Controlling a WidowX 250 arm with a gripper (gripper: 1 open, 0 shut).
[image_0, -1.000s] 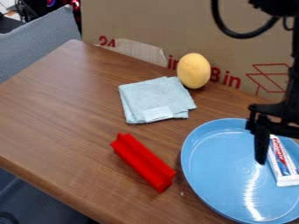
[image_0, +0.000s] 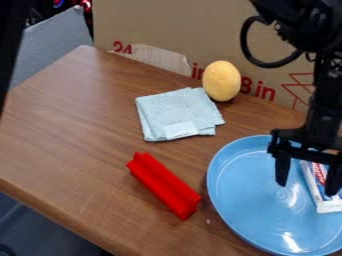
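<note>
My black gripper (image_0: 307, 172) hangs over the right part of a blue plate (image_0: 254, 205), fingers pointing down and apart. A white toothpaste tube (image_0: 322, 197) with red and blue print lies on the plate, partly hidden behind the fingers; I cannot tell whether they touch it.
A red elongated block (image_0: 163, 185) lies left of the plate. A folded light-blue cloth (image_0: 178, 113) and a yellow oval object (image_0: 222, 81) are further back, before a cardboard box (image_0: 167, 25). The left part of the wooden table (image_0: 67, 125) is clear.
My gripper has come down a little and shifted slightly left over the last second. The objects on the table appear unmoved.
</note>
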